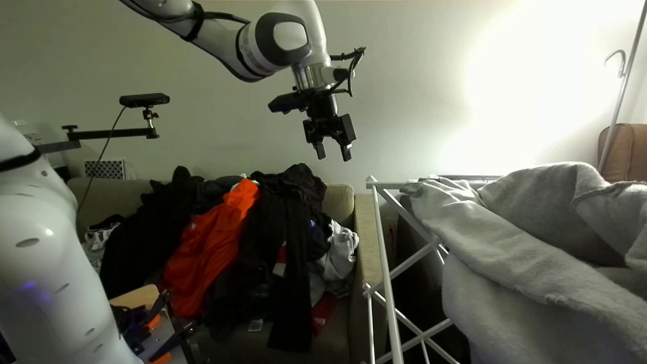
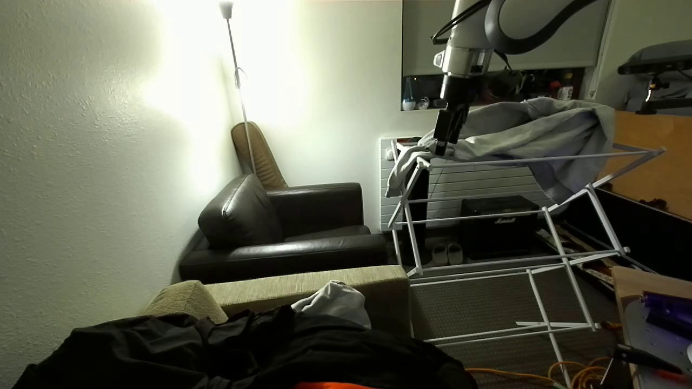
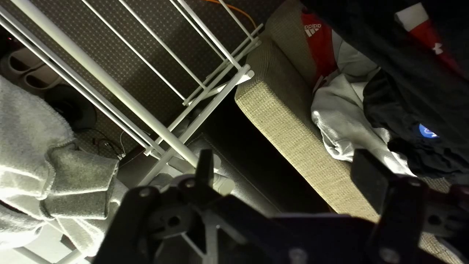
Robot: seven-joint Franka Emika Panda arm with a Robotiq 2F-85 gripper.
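Observation:
My gripper (image 1: 334, 155) hangs in the air in front of the wall, above the right end of the couch. Its two fingers stand apart with nothing between them; the wrist view shows the same wide gap above the sofa arm (image 3: 281, 136). A pale grey fleece garment (image 1: 521, 255) is draped over the white drying rack (image 1: 391, 291), to the right of the gripper. On the couch lies a pile of clothes: an orange-red garment (image 1: 212, 242), black clothing (image 1: 297, 230) and a light grey piece (image 1: 341, 252).
In the second exterior view a dark leather armchair (image 2: 285, 253) stands by the wall, with a floor lamp (image 2: 240, 91) behind it. A camera on a bracket (image 1: 144, 100) is at the left. Open air surrounds the gripper.

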